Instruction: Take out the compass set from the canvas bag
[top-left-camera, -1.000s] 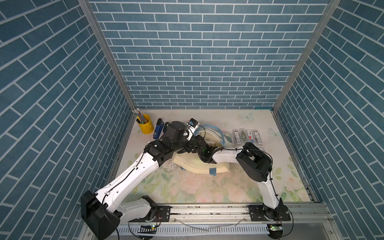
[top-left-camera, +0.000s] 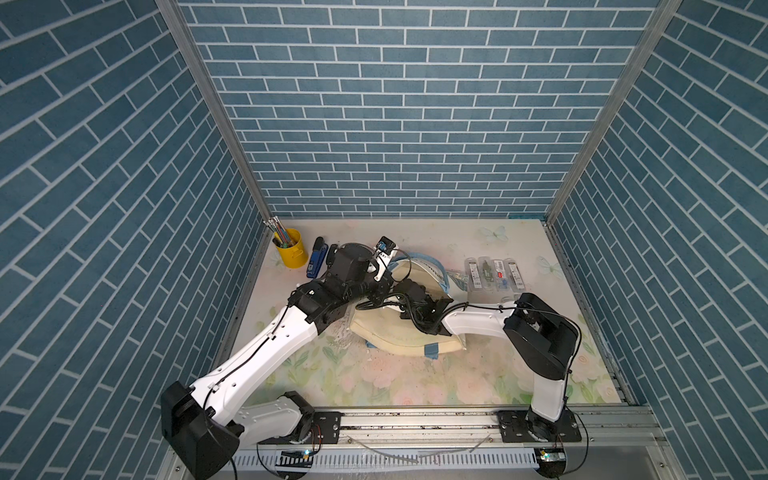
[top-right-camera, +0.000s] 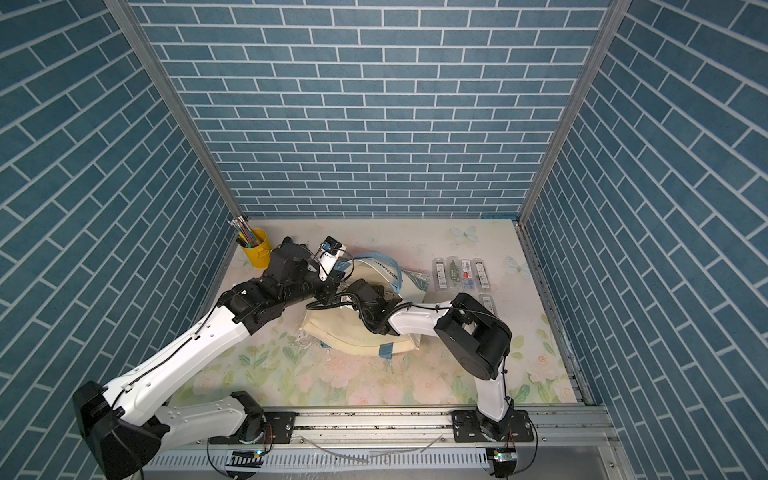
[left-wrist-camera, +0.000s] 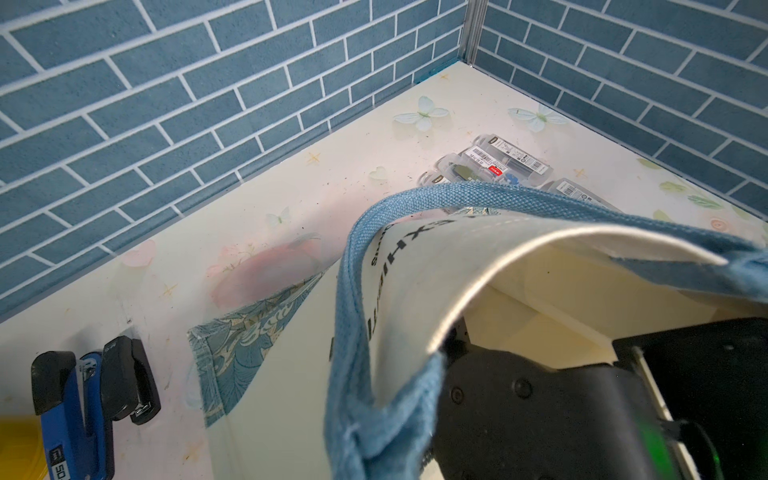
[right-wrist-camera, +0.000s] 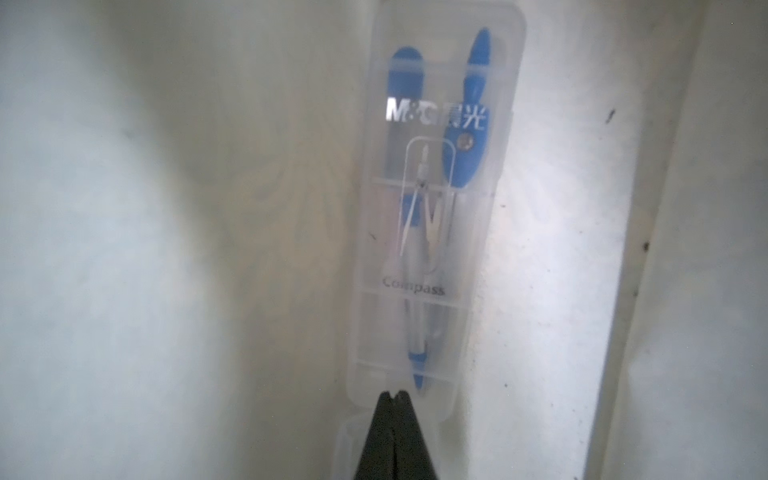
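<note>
The cream canvas bag (top-left-camera: 408, 340) with blue straps lies mid-table, its rim and strap (left-wrist-camera: 356, 264) filling much of the left wrist view. My left gripper sits at the bag's upper left; its fingertips are hidden. Inside the bag, my right wrist view shows the compass set (right-wrist-camera: 428, 208), a clear case with blue tools. My right gripper is shut just at the case's lower end, nothing visible between its fingertips. The right gripper's housing shows under the bag's rim in the left wrist view.
A yellow pen cup (top-left-camera: 292, 252) and blue stapler (left-wrist-camera: 76, 408) stand at the left. Several small plastic packs (top-left-camera: 496, 273) lie at the back right. The front strip of table is clear.
My right gripper missed the compass set inside the canvas bag, and its fingers closed on nothing. My right arm has shifted right and slightly toward the front, and the bag's front has moved a little the same way. The left arm is nearly unchanged.
</note>
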